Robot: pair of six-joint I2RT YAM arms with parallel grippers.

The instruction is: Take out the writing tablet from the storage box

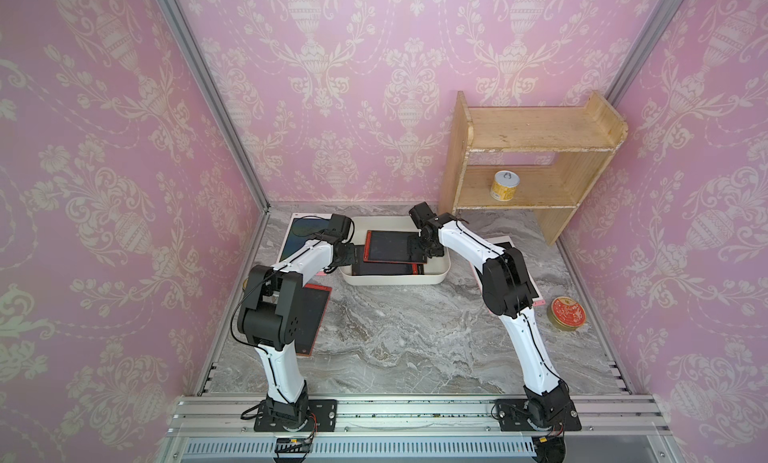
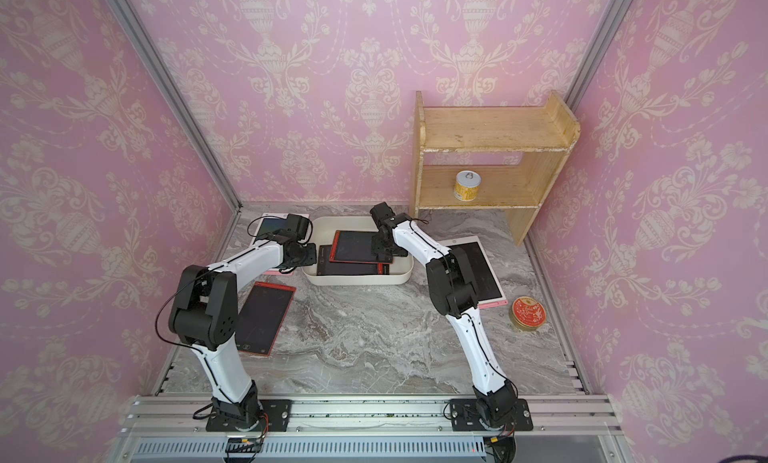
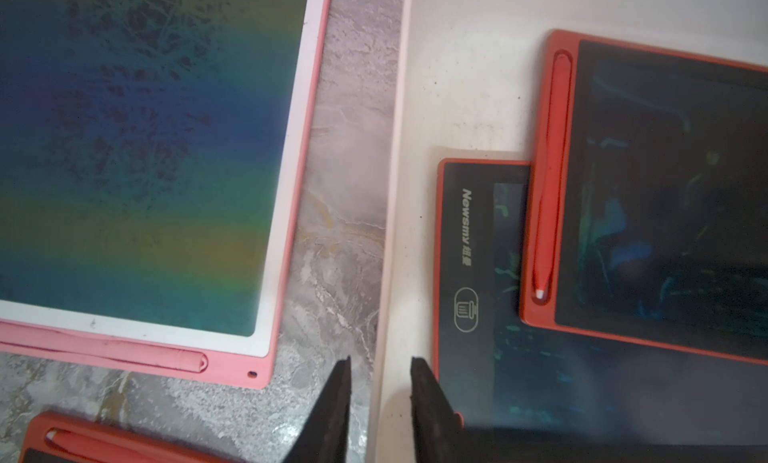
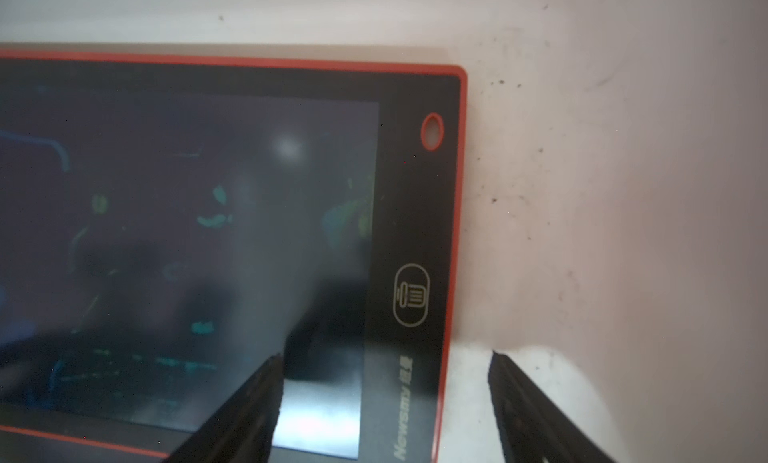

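Inside the cream storage box (image 1: 396, 280) lie three black writing tablets with red edges. The upper tablet (image 1: 388, 247) rests slantwise on the middle tablet (image 1: 384, 267), covering much of it. In the left wrist view, my left gripper is open, its fingers on either side of the box's left rim (image 3: 389, 247) as seen from above, left of the middle tablet's logo end. My right gripper is open over the right end of the upper tablet (image 4: 412, 223), one finger over its screen and the other past its red edge. Nothing shows held in either gripper.
A white-and-pink tablet (image 3: 272, 247) lies left of the box, with a red-edged tablet (image 1: 313, 319) in front of it. Another pink-edged tablet (image 2: 484, 271) and a red tin (image 1: 567, 311) lie at right. A wooden shelf (image 1: 536, 127) stands behind. The front middle counter is clear.
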